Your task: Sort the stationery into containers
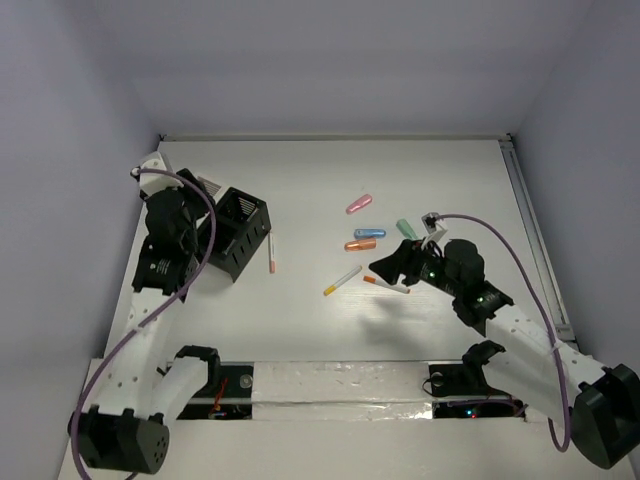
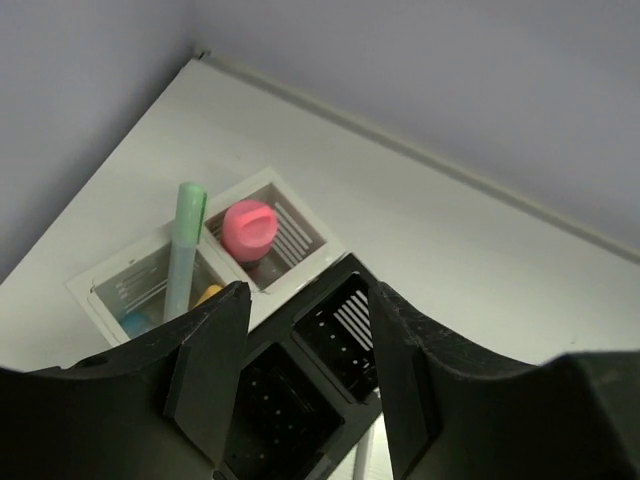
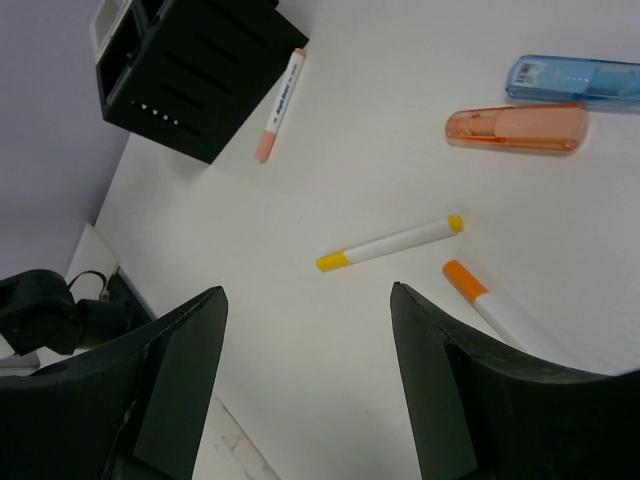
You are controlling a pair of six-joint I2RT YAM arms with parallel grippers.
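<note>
My left gripper is open above the containers at the left, nothing between its fingers. Below it in the left wrist view stand a black container (image 1: 238,231) and a white container (image 2: 335,247); the white one holds a green-capped item (image 2: 184,250) and a pink one (image 2: 249,230). My right gripper is parted and empty, above the table near the orange-ended marker (image 3: 488,306). A yellow-ended marker (image 3: 392,243) lies beyond its fingers. Orange (image 1: 360,244), blue (image 1: 369,233), pink (image 1: 359,203) and green (image 1: 406,229) highlighters lie mid-table.
Another marker (image 1: 272,252) lies close along the black container's right side. The table (image 1: 310,180) is otherwise bare at the back and between the containers and the highlighters. Walls enclose the left, back and right.
</note>
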